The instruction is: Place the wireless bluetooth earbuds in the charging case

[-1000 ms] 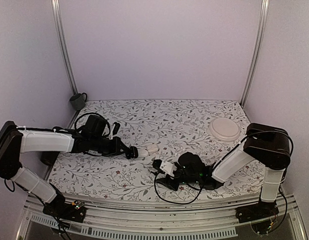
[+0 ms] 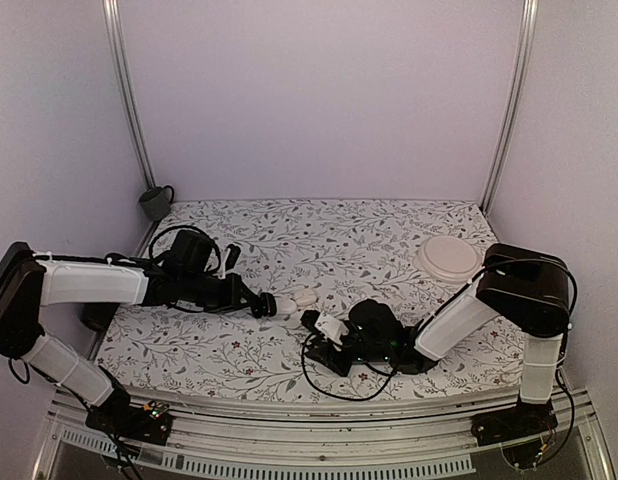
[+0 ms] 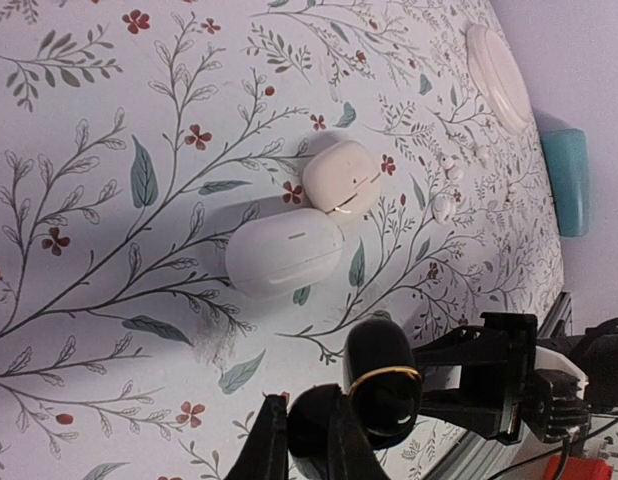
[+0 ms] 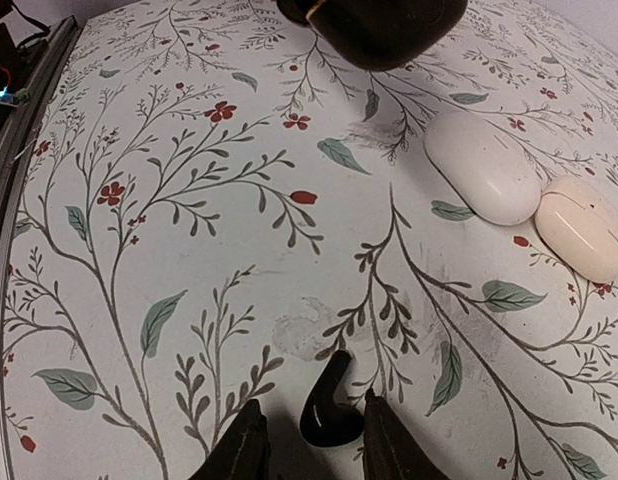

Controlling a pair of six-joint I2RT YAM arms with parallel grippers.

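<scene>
My left gripper is shut on the black charging case, held open above the table with a gold band showing, in the top view (image 2: 264,305) and at the top of the right wrist view. A black earbud (image 4: 329,425) lies on the floral table in the right wrist view, with my right gripper low around it, its fingers apart; whether they touch it I cannot tell.
A white case (image 3: 284,250) and a pale pink case (image 3: 339,175) lie beside the black case. A round white lid (image 2: 449,255) is at the back right, a grey mug (image 2: 156,203) at the back left. The rear table is clear except for the white lid and the mug.
The right arm has shifted a little to the left and slightly up in the top view. The left arm and the case look unmoved.
</scene>
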